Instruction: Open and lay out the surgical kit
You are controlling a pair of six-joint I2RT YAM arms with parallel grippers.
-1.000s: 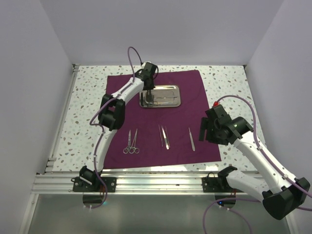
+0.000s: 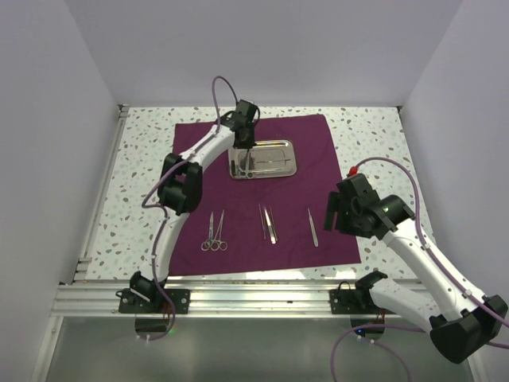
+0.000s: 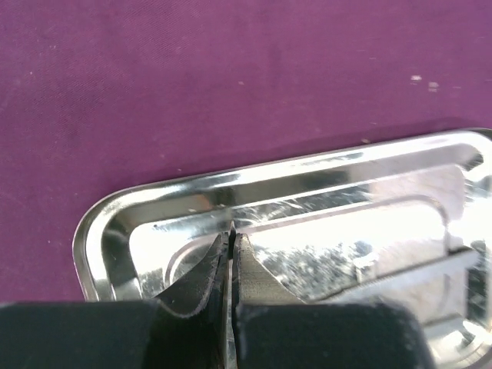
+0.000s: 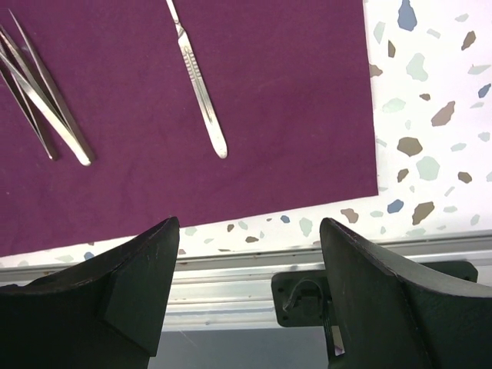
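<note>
At the back of the purple cloth (image 2: 270,199) lies the shiny metal tray (image 2: 285,170). Over its left part my left gripper (image 2: 249,146) points down, shut on a slim metal instrument (image 2: 247,163) that reaches toward the tray's front rim. In the left wrist view the fingertips of the left gripper meet, with a thin bright strip between the fingers lower down. Another slender instrument (image 3: 407,275) rests in the tray. My right gripper stands open and empty above the cloth's front right edge, near a scalpel (image 4: 201,92).
Two scissor-like tools (image 2: 215,236) lie at the cloth's front left. Several tweezers (image 4: 48,104) lie side by side near its front middle. Between the tray and these tools the cloth is bare. Metal rails (image 2: 254,290) run along the front.
The tray has shifted slightly toward the front and right. My left gripper has moved a little to the right, and the slim instrument below it now shows more clearly. The right arm is nearly still.
</note>
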